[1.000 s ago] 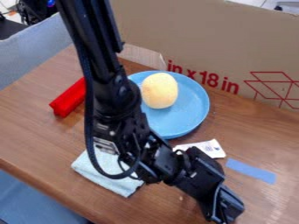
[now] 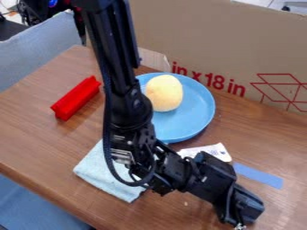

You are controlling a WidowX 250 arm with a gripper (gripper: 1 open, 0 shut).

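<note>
The black arm reaches down from the top of the camera view, its gripper (image 2: pixel 235 212) low at the bottom right, close over the wooden table; whether its fingers are open cannot be told. A folded pale cloth (image 2: pixel 106 180) lies under the arm at the lower left. A red object (image 2: pixel 75 96) lies at the left. A blue plate (image 2: pixel 192 121) holds a pale yellow round object (image 2: pixel 164 92), partly behind the arm.
A cardboard box (image 2: pixel 240 45) stands along the back. A white label (image 2: pixel 206 150) and a blue tape strip (image 2: pixel 258 176) lie on the table (image 2: pixel 48 144), whose left edge borders a blue-grey area.
The arm has shifted slightly, with its gripper end a little farther right. The plate, red object and cloth look unmoved.
</note>
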